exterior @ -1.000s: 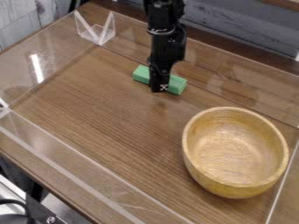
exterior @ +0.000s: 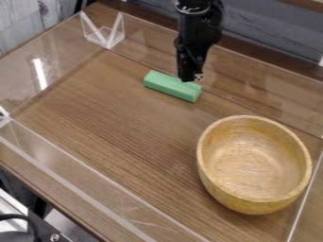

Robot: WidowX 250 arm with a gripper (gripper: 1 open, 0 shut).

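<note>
A green rectangular block [exterior: 172, 86] lies flat on the wooden table [exterior: 101, 142]. Above and a little behind it is my black gripper [exterior: 191, 74], hanging from the arm at the top middle, apart from the block. Its fingers are small and dark in this view, and I cannot make out how far apart they stand. Nothing is visible held in it.
A large yellow bowl [exterior: 252, 123] takes up the right front. A clear plastic object [exterior: 104, 31] stands at the back left. The table's left and middle front are clear.
My gripper has risen up and back, away from the green block. The block now shows uncovered, lying where it was.
</note>
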